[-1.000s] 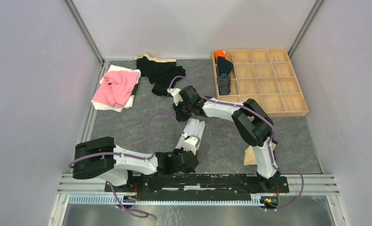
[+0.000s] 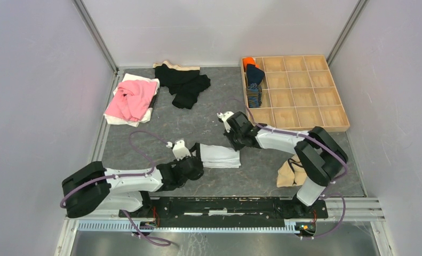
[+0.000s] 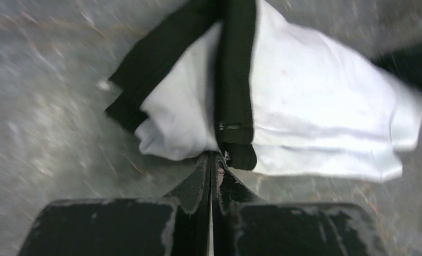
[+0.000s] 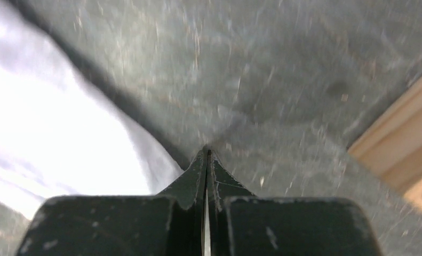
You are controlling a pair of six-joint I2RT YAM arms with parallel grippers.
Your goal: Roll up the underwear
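Observation:
The white underwear (image 2: 219, 154) with a black waistband lies folded into a strip, running left to right at the table's front middle. At its left end, my left gripper is shut, and the black waistband (image 3: 235, 80) and white cloth bunch together at its fingertips, a thin pinch. By the strip's right end my right gripper is shut. In the right wrist view the white cloth (image 4: 64, 128) reaches its left finger, with no fabric showing between the tips. The arms hide parts of both ends in the top view.
At the back right stands a wooden compartment box (image 2: 297, 95) with rolled items in its left column. Pink and white clothes (image 2: 129, 101) lie at left, black clothes (image 2: 183, 85) at the back. Beige cloth (image 2: 289, 173) lies by the right arm's base.
The underwear strip has turned from slanting front to back to lying left to right. My left gripper has moved left and back; my right one has moved right and forward.

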